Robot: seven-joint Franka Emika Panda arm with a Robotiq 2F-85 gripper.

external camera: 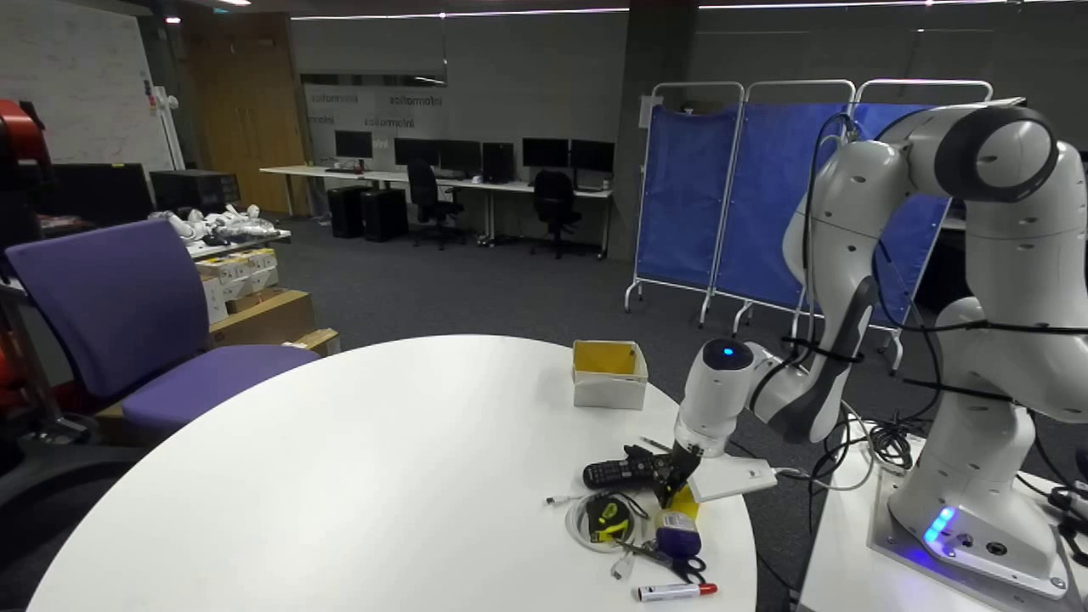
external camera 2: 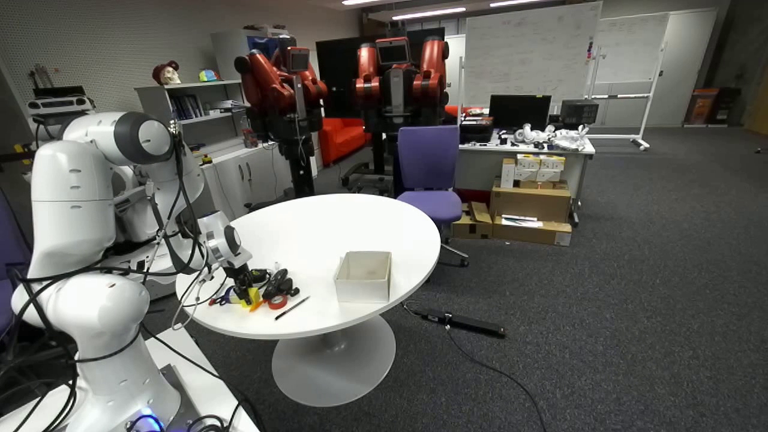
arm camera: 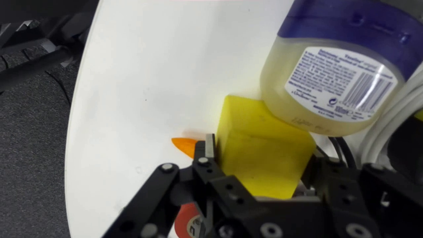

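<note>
In the wrist view a yellow block (arm camera: 265, 154) stands between the fingers of my gripper. The left finger (arm camera: 210, 146) lies right along the block's side, and the right one is close to its other side; whether both press on it cannot be told. My fingers are part open, at about the block's width. A jar with a blue lid (arm camera: 329, 83) touches or overlaps the block's far edge. In exterior view 2 the yellow block (external camera 2: 252, 297) shows at the fingertips, down at the table.
Around the block lie a red tape roll (external camera 2: 278, 302), a pen (external camera 2: 292, 308), scissors (external camera: 681, 561), a tape measure (external camera: 609, 518), a marker (external camera: 673, 592) and a black handset (external camera: 617, 473). An open white box (external camera 2: 363, 296) stands apart. Much of the table (external camera: 388, 459) is bare.
</note>
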